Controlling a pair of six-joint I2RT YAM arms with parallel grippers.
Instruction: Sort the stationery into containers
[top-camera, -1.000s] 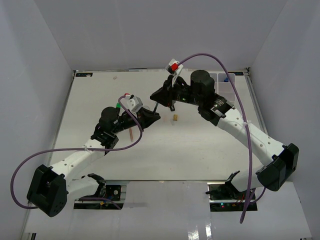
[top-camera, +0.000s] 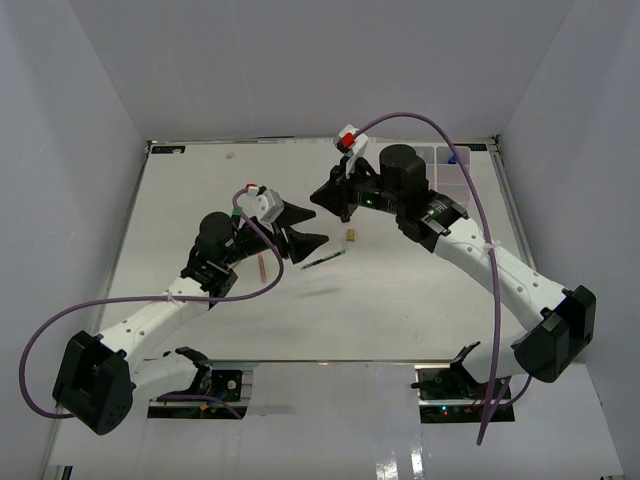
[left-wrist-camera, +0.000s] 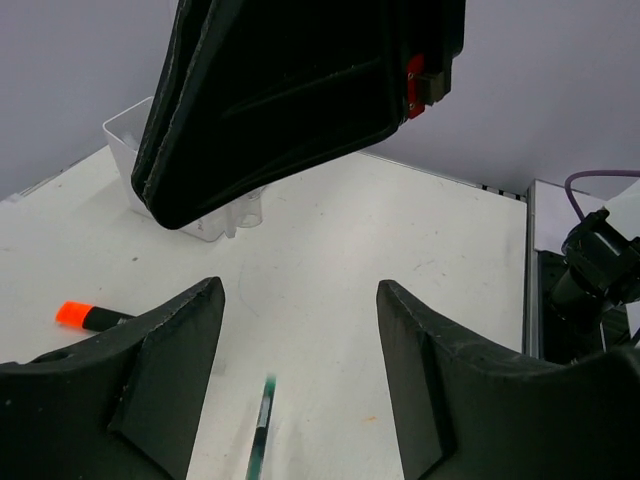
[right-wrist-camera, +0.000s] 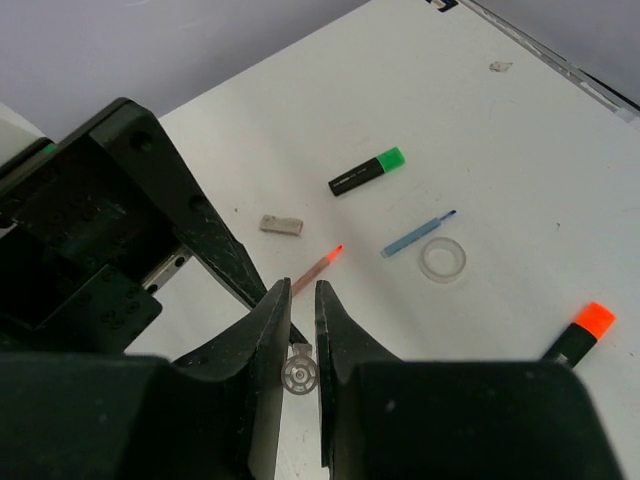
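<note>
My left gripper (top-camera: 305, 226) is open, nothing between its fingers in the left wrist view. My right gripper is shut on the small light cylindrical cap of the dark pen, seen end-on. On the table lie a green-capped marker (right-wrist-camera: 365, 173), an orange-capped marker (right-wrist-camera: 577, 334), a blue pen (right-wrist-camera: 418, 233), a red-tipped pen (right-wrist-camera: 316, 271), a clear tape ring (right-wrist-camera: 442, 260) and a grey eraser (right-wrist-camera: 281, 225); a dark pen (top-camera: 323, 258) is in mid-air, falling toward it. The divided container (top-camera: 450, 175) stands at the back right, partly hidden by the right arm.
The white table (top-camera: 400, 310) is clear at the front right. Walls (top-camera: 90, 150) bound it at the sides and back. Both arms are close together over the middle, with loose purple cables (top-camera: 480, 205) over them.
My left gripper has opened and no longer has the dark pen between it and my right gripper. The right gripper has shifted slightly right and down in the top view.
</note>
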